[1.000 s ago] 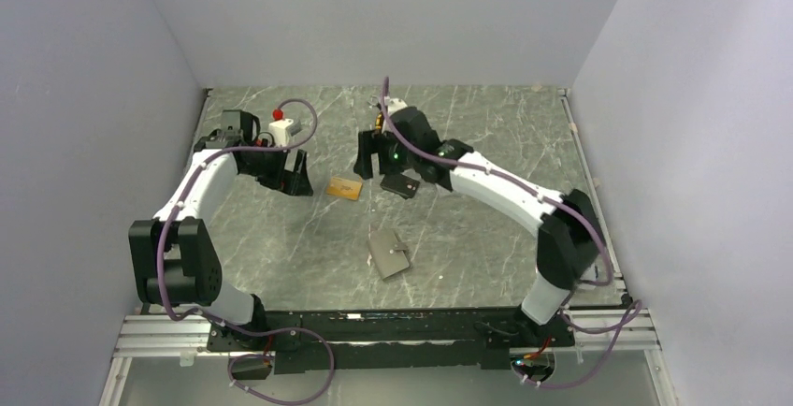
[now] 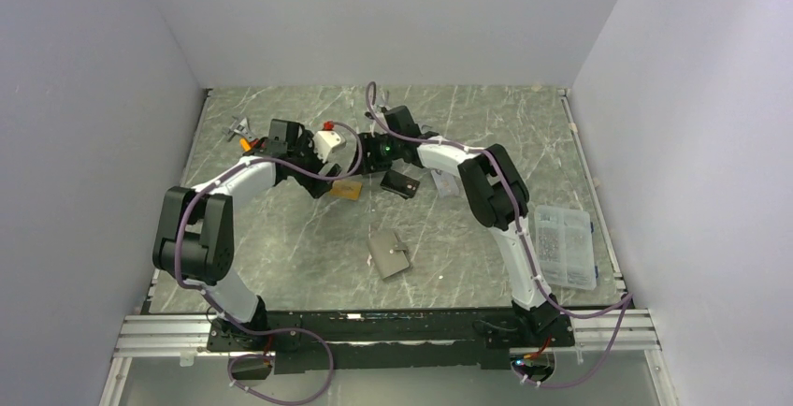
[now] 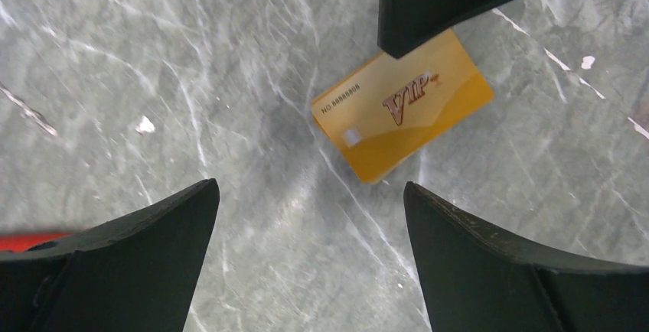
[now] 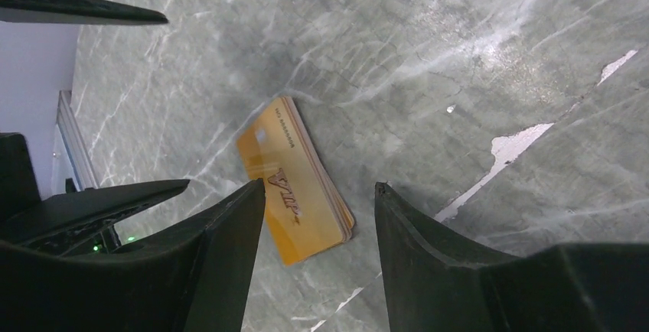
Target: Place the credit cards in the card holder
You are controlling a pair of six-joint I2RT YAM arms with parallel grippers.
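Note:
A stack of yellow VIP cards (image 2: 345,191) lies on the marble table between my grippers; the wrist views show it close up (image 3: 402,106) (image 4: 295,209). My left gripper (image 2: 324,181) is open above and beside it, nothing between its fingers. My right gripper stands part open above the table just behind the stack, nothing held; in its view the cards show beyond the fingertips. The grey card holder (image 2: 387,254) lies at the front middle of the table.
A black card or wallet (image 2: 399,184) and a pale card (image 2: 445,181) lie right of the stack. A clear plastic case (image 2: 564,247) is at the right. Tools sit at the back left, partly hidden by the arms. The front left is clear.
My left gripper has moved right toward the card stack. The right arm has drawn a little left and back, its forearm reshaped. The cards have not visibly moved.

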